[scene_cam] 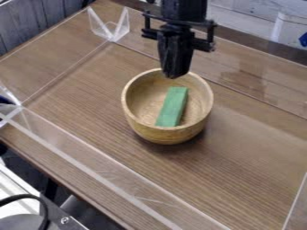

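Note:
A wooden bowl (142, 106) sits near the middle of the table, holding a green elongated block (173, 106) that lies lengthwise inside it. My dark gripper (174, 68) hangs just above the bowl's far rim, pointing down and shut, with nothing visible between its fingers.
Bare wooden tabletop (228, 180) spreads around the bowl, clear to the left, right and front. Clear plastic fixtures show at the upper left and left edge. A white object with a black cable is at the bottom left corner.

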